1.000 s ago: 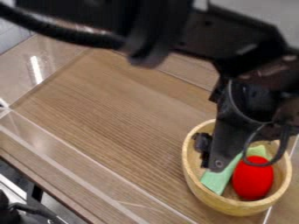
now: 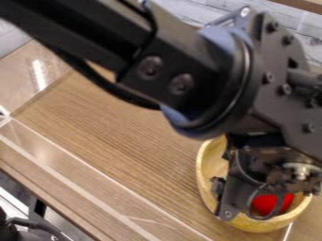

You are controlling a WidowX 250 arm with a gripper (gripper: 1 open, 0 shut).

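Note:
The gripper (image 2: pixel 261 188) is down inside a yellow bowl (image 2: pixel 213 165) at the lower right, its body covering most of the bowl. A red object (image 2: pixel 266 203) shows in the bowl, partly behind the gripper's fingers. Whether the fingers are open or closed on it cannot be made out.
The wooden table (image 2: pixel 113 151) is clear to the left of the bowl. A light strip runs along the back at the top. Dark cables or hardware lie at the bottom left corner.
The gripper has moved lower into the bowl, now covering more of the red object and the pale green item that showed beside it.

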